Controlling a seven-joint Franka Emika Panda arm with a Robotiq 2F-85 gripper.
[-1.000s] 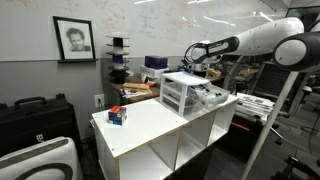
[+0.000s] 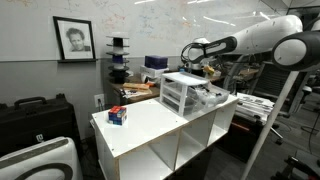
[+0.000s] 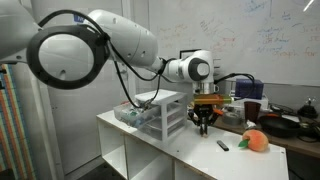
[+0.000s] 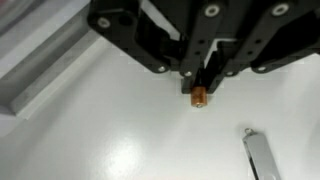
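In the wrist view, a small orange-brown object [image 4: 199, 97] with a pale, metallic-looking end sits between the fingertips of my gripper, which is shut on it. What it is exactly is too small to tell. Exterior view 2 has the gripper [image 3: 204, 128] pointing down low over the white tabletop [image 3: 190, 150], beside the white drawer unit [image 3: 170, 116]. Whether the held object touches the table is unclear. From exterior view 1, the drawer unit [image 2: 180, 98] hides the fingertips.
A slim grey object [image 4: 262, 156] lies near the gripper, dark in exterior view 2. Close by is an orange, peach-like item [image 3: 254, 141]; dark pans [image 3: 280, 126] stand behind it. A red and blue box [image 2: 117, 115] rests on the open near end of the counter.
The arm's wrist has shifted slightly to the left in exterior view 1, behind the drawer unit. Other things there look unmoved.
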